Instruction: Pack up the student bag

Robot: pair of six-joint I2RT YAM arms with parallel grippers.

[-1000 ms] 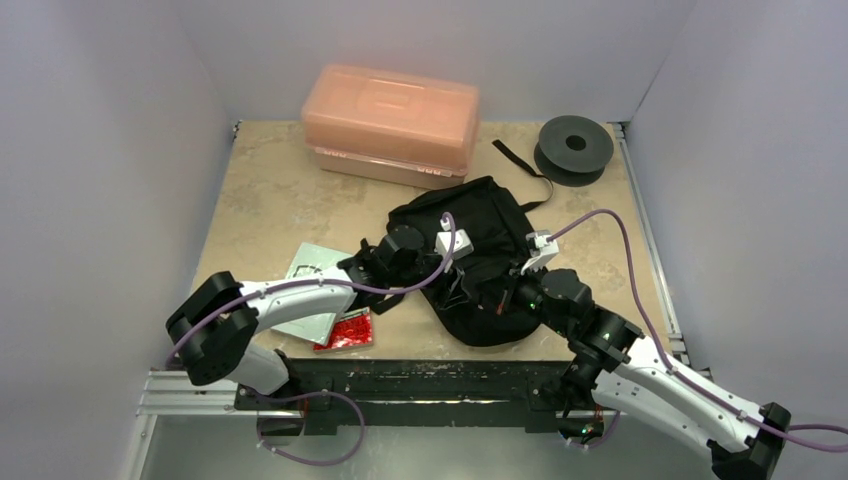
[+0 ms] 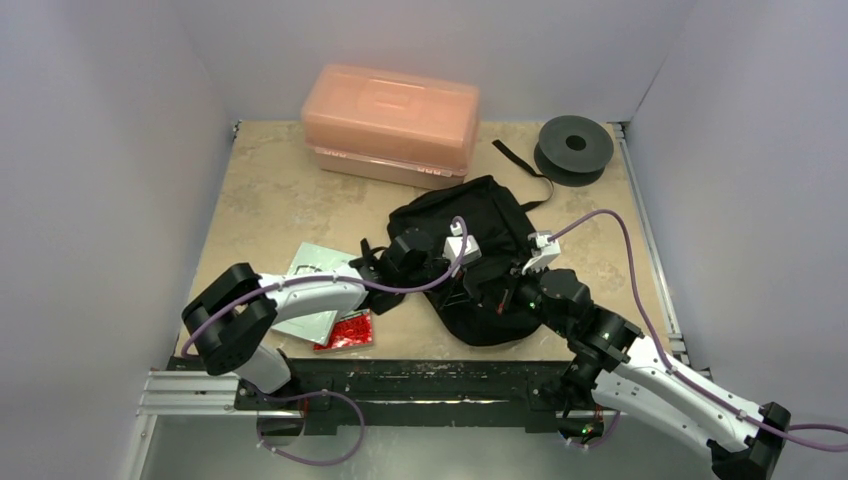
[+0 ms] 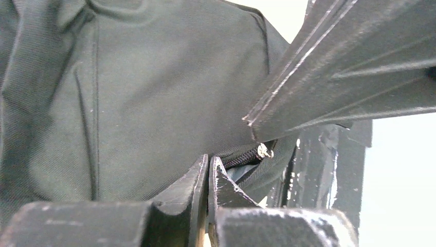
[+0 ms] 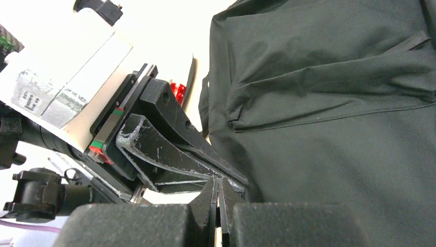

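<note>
The black bag [image 2: 485, 215] lies on the table, its near end under both grippers. In the left wrist view, part of its zipper [image 3: 244, 157] with a metal slider [image 3: 265, 151] shows at an edge, a sliver of pale blue beside it. My left gripper is shut, its tips by the bag edge next to the zipper, with nothing seen between them. My right gripper is shut too, its tips against or just over the dark fabric; no cloth shows clearly between them. Its finger [image 3: 308, 87] looms above the slider, close to the left gripper.
A pale green notebook [image 2: 318, 258] and a red packet [image 2: 350, 332] lie left of the bag, partly under the left arm. A pink box [image 2: 390, 110] stands behind, a dark spool [image 2: 575, 150] at back right. Table at far left is clear.
The left arm has shifted slightly to the right, toward the right gripper. The right arm and the bag look almost unmoved.
</note>
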